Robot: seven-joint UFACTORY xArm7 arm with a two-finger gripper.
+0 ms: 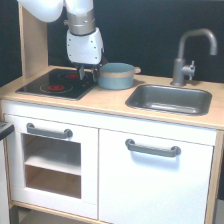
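A blue-grey pot stands on the wooden counter, between the black cooktop and the sink. My gripper is low over the right side of the cooktop, close by the pot's left side. The dark fingers are small and hard to make out beneath the white hand, so I cannot tell whether they are open or shut. Whether they touch the pot's left handle is also unclear.
The black cooktop has red ring marks. A metal sink with a grey faucet is set into the counter on the right. Below, an open-fronted compartment is at left and a white door at right.
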